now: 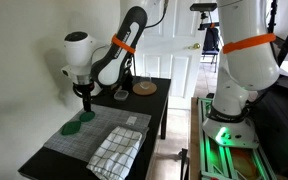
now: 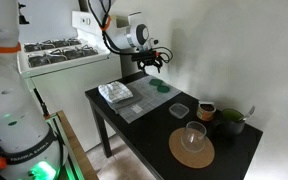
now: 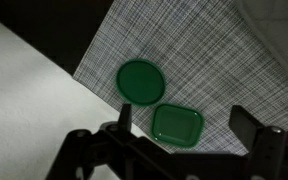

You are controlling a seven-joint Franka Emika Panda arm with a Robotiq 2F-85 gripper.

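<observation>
A round green lid [image 3: 140, 82] and a rectangular green lid [image 3: 178, 127] lie flat, side by side, on a grey woven mat [image 3: 214, 60]. My gripper is open, its fingers on either side of the rectangular lid's position in the wrist view. In exterior view 1 the gripper [image 1: 87, 103] hangs above the far green lid [image 1: 87, 116], while the nearer lid [image 1: 71, 128] lies uncovered. Both lids, the one green lid [image 2: 156, 81] and the other [image 2: 163, 88], also show in exterior view 2. Nothing is held.
A folded light towel [image 2: 115, 92] rests on the dark table's [image 2: 142, 134] front side. Toward the other end stand a clear rectangular container [image 2: 179, 110], an orange can [image 2: 206, 111], a dark cup with a green inside and a clear glass [image 2: 195, 136] on a round mat [image 2: 187, 154]. A wall borders the table.
</observation>
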